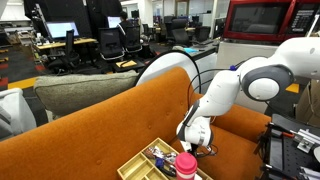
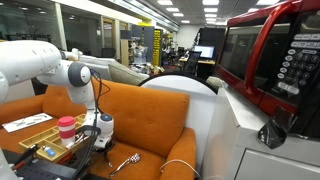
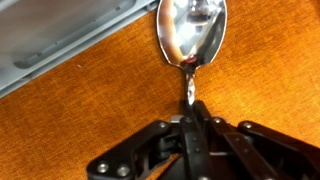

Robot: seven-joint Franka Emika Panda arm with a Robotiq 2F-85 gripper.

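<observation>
A shiny metal spoon [image 3: 192,30] fills the top middle of the wrist view, its bowl pointing away from me over the orange cushion. Its handle runs back between the dark fingertips of my gripper, which is shut on it. In exterior view 1 the gripper [image 1: 190,148] is low over the seat, beside the wooden organizer box [image 1: 130,172]; its tips are hard to make out. Exterior view 2 has a silver utensil [image 2: 124,161] on the seat to the right of the arm; I cannot tell whether it is this same spoon.
A grey tray edge [image 3: 70,45] crosses the wrist view's upper left. A red-lidded container [image 1: 186,166] stands at the box's near right side. The orange sofa backrest [image 1: 90,115] rises behind. Bare seat [image 1: 235,145] lies to the right.
</observation>
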